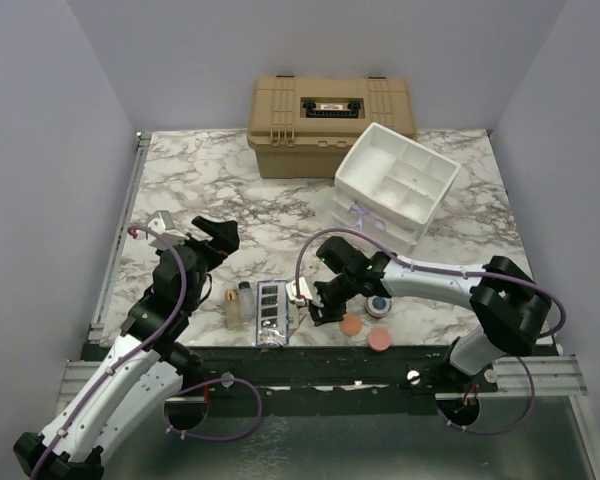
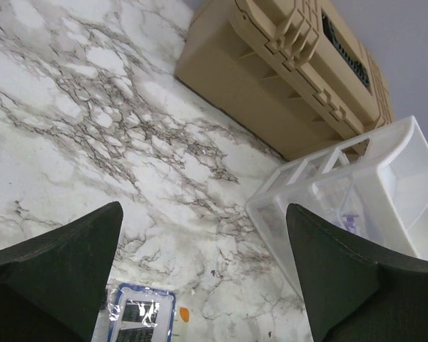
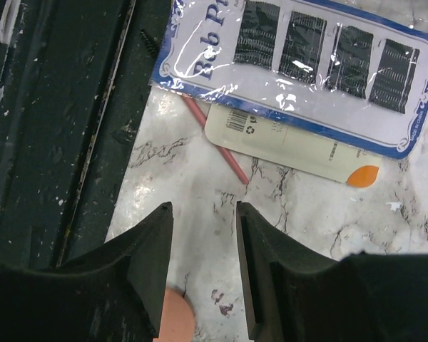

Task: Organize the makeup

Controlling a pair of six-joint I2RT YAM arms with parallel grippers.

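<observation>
A packet with black strips (image 1: 273, 312) lies at the front edge, over a cream card (image 3: 292, 146) and a pink stick (image 3: 232, 164). Two bottles (image 1: 245, 300) lie left of it; pink discs (image 1: 378, 338) and a round jar (image 1: 378, 306) lie right of it. My right gripper hangs open just right of the stick and card, nothing between its fingers. My left gripper stands open and empty above the left part of the table.
A white compartment organizer (image 1: 400, 170) stands back right, beside a closed tan toolbox (image 1: 330, 145). The middle and back left of the marble top are clear.
</observation>
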